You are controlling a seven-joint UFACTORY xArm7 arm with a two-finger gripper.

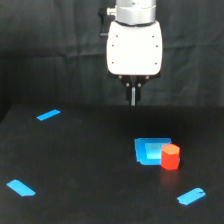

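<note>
My gripper (132,96) hangs at the top centre, high above the table and apart from everything on it. Its dark, thin fingers stand close together below the white hand, too small to tell whether they are open or shut. Nothing shows held between them. Right of centre on the dark table lies a blue square (148,145) with a lighter inner patch. A red block (170,156) with a hexagonal outline stands at its lower right corner, overlapping the square's edge in this view.
Strips of blue tape lie at the far left (48,115), near left (21,188) and near right (191,196). A dark curtain (50,60) hangs behind. The table's left and middle are otherwise clear.
</note>
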